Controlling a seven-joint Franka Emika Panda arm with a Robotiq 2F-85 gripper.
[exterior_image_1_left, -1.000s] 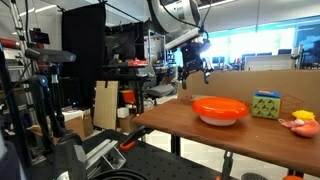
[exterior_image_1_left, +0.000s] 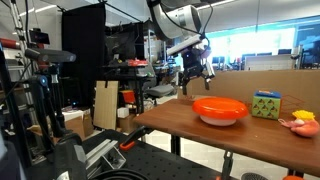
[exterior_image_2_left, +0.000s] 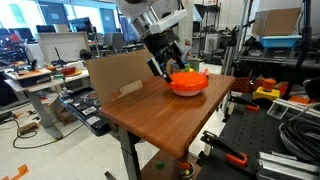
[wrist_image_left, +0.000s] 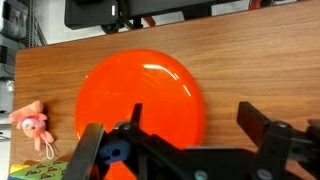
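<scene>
An orange round lid or plate (exterior_image_1_left: 222, 104) rests tilted on a white bowl (exterior_image_1_left: 222, 121) on the wooden table. From above, the orange disc (wrist_image_left: 140, 95) fills the left middle of the wrist view, and the bowl is hidden beneath it. My gripper (exterior_image_1_left: 196, 88) hangs over the table, higher than the disc and to its left in exterior view 1. In the wrist view its dark fingers (wrist_image_left: 262, 128) stand wide apart at the bottom edge, with nothing between them and apart from the disc.
A green-and-blue box (exterior_image_1_left: 266, 105) stands behind the bowl. Pink and yellow soft toys (exterior_image_1_left: 301, 123) lie at the table's right end; one pink toy (wrist_image_left: 33, 125) shows in the wrist view. Bare wooden tabletop (exterior_image_2_left: 160, 112) lies before the bowl in exterior view 2.
My gripper has come down slightly in exterior view 1. The orange disc, bowl, box and toys have not moved.
</scene>
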